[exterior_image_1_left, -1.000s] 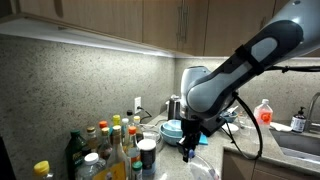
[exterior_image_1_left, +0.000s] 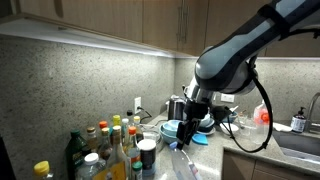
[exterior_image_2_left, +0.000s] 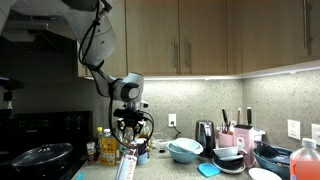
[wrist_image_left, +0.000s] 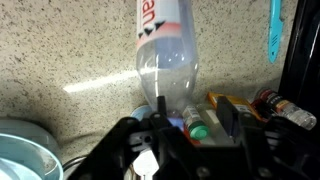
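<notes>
A clear plastic bottle (wrist_image_left: 166, 50) with a red and white label stretches away from my gripper in the wrist view. Its neck end lies near my fingers, and the contact there is too dark and small to make out, so I cannot tell how far the fingers are open. In exterior view 1 the bottle (exterior_image_1_left: 184, 166) slants below the gripper (exterior_image_1_left: 177, 146), its lower part cut off by the frame. Exterior view 2 shows the bottle (exterior_image_2_left: 126, 164) tilted too, its upper end close under the gripper.
Several bottles stand left of the gripper, among them a green one (exterior_image_1_left: 76, 152). A white and black canister (exterior_image_1_left: 148, 154) stands close by. Turquoise bowls (exterior_image_1_left: 171, 129) sit behind. At the far left in exterior view 2 is a black pan (exterior_image_2_left: 44, 156).
My gripper has shifted a little left and up in exterior view 1. The bottle has moved left with it and looks narrower and more slanted from there.
</notes>
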